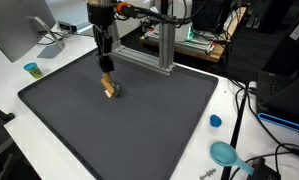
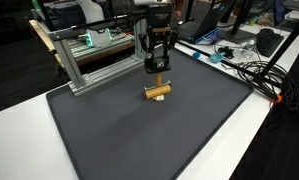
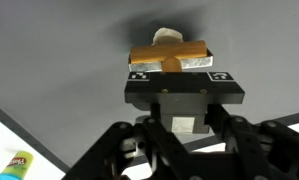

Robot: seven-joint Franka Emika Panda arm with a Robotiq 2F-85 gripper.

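My gripper [image 2: 159,69] points down over the dark board, shut on the upright handle of a wooden mallet-like tool. The tool's orange-brown crosspiece [image 2: 157,92] lies level just above or on the board; which of the two, I cannot tell. Seen from the wrist, the wooden crosspiece [image 3: 169,50] has a silvery strip along it, and a rounded handle end shows at the black fingers [image 3: 139,77]. A small pale beige piece [image 3: 167,36] is right beside the crosspiece, partly hidden by it. In exterior view 1 the tool [image 1: 108,84] leans slightly.
Most of the dark board [image 1: 139,125] is bare. A metal rail frame [image 2: 97,78] stands at its back edge. A green cup-like item [image 1: 32,70] is off to the left; a blue cup [image 1: 215,121] and a teal bowl [image 1: 225,154] lie to the right.
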